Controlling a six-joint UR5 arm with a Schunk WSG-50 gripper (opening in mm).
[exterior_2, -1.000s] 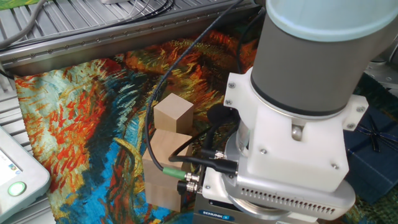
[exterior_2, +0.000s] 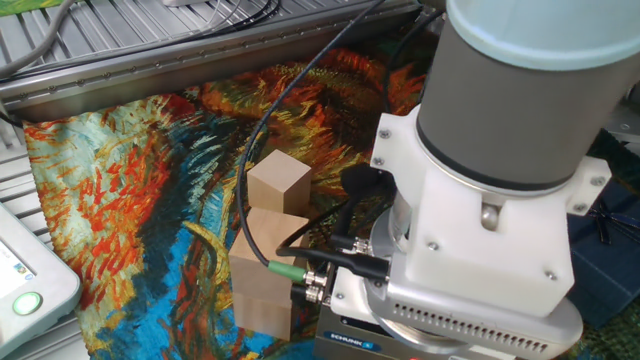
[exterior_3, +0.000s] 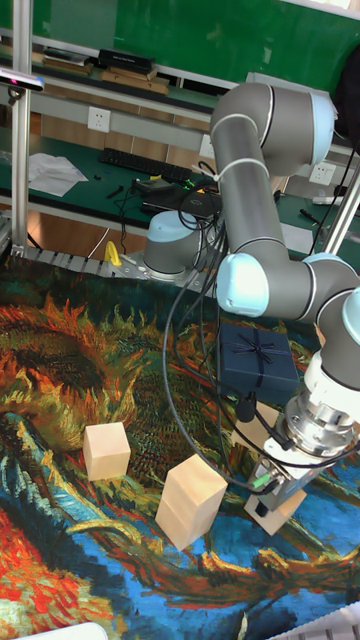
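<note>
Light wooden blocks lie on a colourful painted cloth. In exterior view 3, a single cube (exterior_3: 107, 451) sits at the left, and right of it stands a taller stack of wooden blocks (exterior_3: 190, 501). My gripper (exterior_3: 273, 503) points down to the right of that stack. Right at its fingertips is another wooden block (exterior_3: 283, 513); whether the fingers are closed on it cannot be told. A further wooden piece (exterior_3: 251, 429) shows partly behind the gripper and cables. Exterior view 2 shows the gripper housing (exterior_2: 450, 320) from above, its fingers hidden.
A dark blue box with a ribbon (exterior_3: 258, 363) stands behind the gripper, near the arm. Black cables (exterior_3: 170, 384) loop from the arm over the cloth. A white device with a green button (exterior_2: 28, 303) lies at the left edge. The cloth's left part is otherwise clear.
In exterior view 2 the arm and gripper housing have shifted slightly right, covering more of the blue box. The cube and the stack have stayed put.
</note>
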